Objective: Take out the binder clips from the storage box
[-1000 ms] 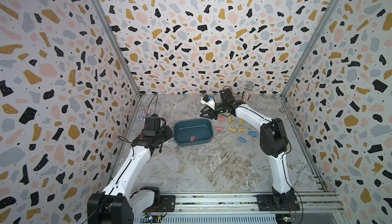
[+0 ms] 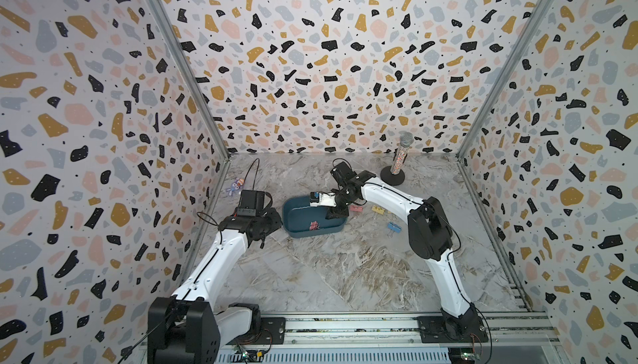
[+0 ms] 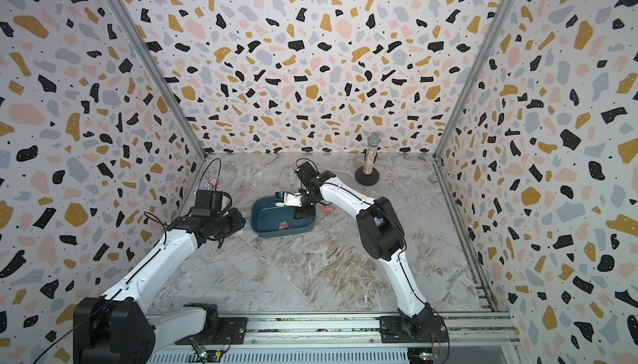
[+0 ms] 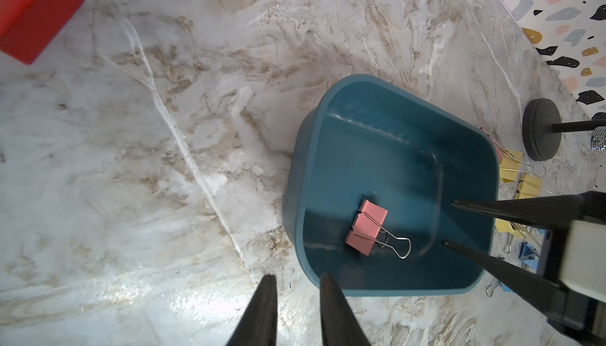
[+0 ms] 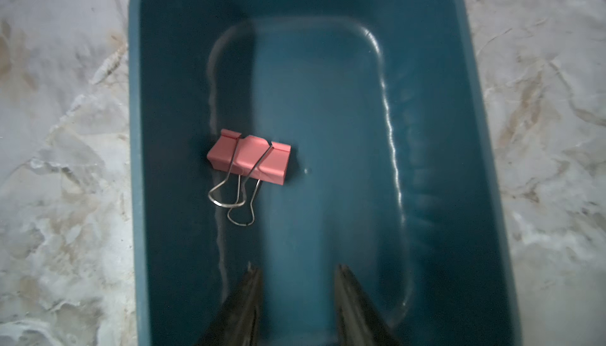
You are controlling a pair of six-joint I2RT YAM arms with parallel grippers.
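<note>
The teal storage box holds one pink binder clip with silver handles, also seen in the right wrist view [image 5: 252, 156]. My right gripper is open over the box, its fingers apart and empty. My left gripper is left of the box, fingertips slightly apart with nothing between them. Several pink, yellow and blue binder clips [image 4: 529, 187] lie on the table right of the box, partly hidden by the right arm.
A red block [image 4: 34, 14] lies at the left. A stand [image 2: 392, 175] with a microphone-like top is at the back right. The marble table [image 2: 345, 271] is clear in front of the box.
My right gripper has moved left and down over the box. The left arm has shifted slightly right.
</note>
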